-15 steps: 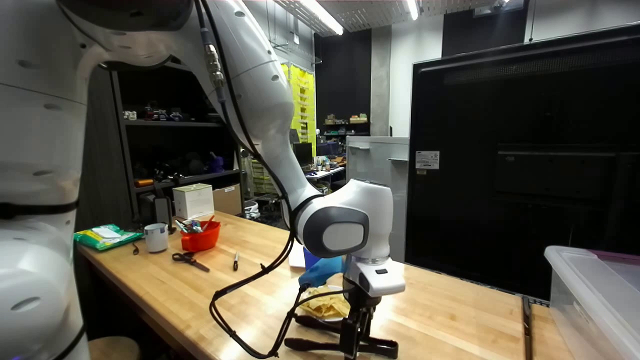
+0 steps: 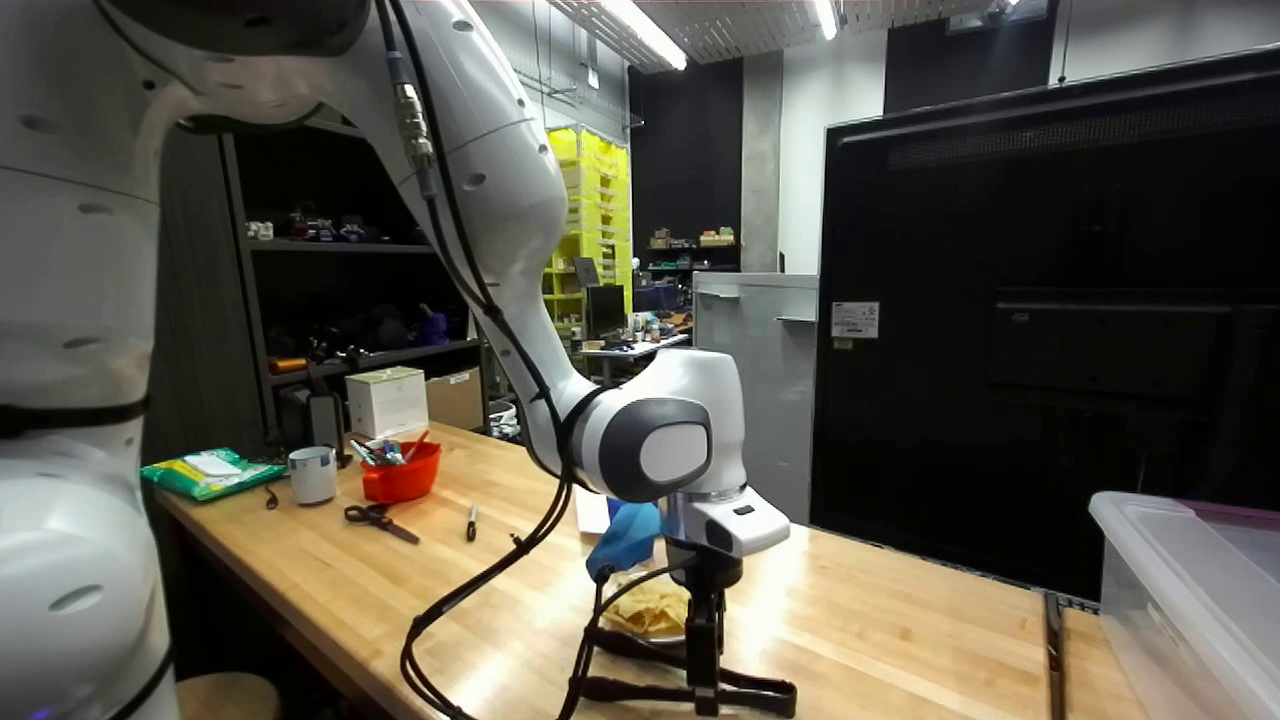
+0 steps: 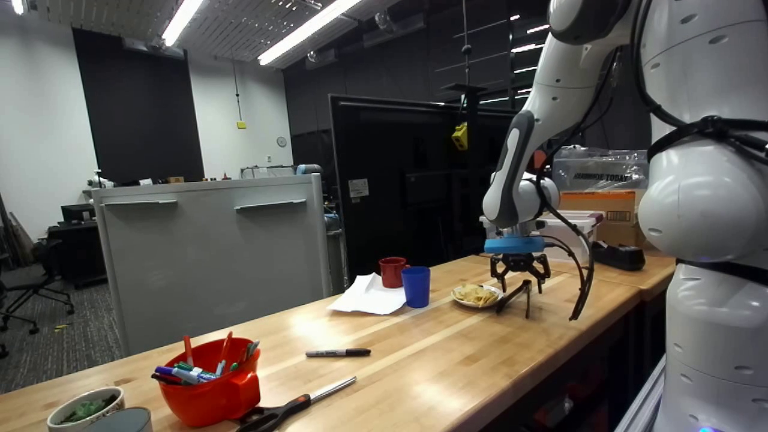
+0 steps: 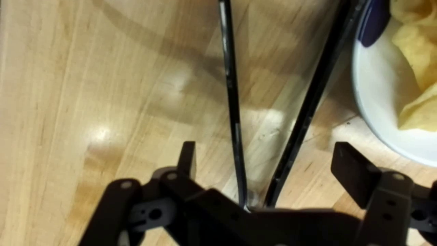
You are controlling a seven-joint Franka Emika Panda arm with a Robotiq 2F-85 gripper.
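Observation:
Black tongs (image 4: 235,123) lie on the wooden table with their two arms spread in a narrow V, right beside a white bowl (image 4: 368,102) of yellow chips (image 4: 418,53). My gripper (image 3: 519,282) points down over the tongs. In the wrist view its two fingers stand wide apart, and the joined end of the tongs shows between them, partly covered by the gripper body. One finger (image 4: 348,172) comes close to the bowl's rim. The gripper is open and grips nothing. Contact with the tongs cannot be made out.
Beyond the bowl stand a blue cup (image 3: 416,287), a red mug (image 3: 393,271) and white paper (image 3: 368,295). A marker (image 3: 338,353), scissors (image 3: 288,410) and a red pen container (image 3: 216,396) are farther along. A clear plastic bin (image 2: 1188,600) bounds the other end.
In exterior view 1 the arm and hand have shifted a little to the left, and the hand's tilt has changed slightly. The tongs and bowl appear unmoved.

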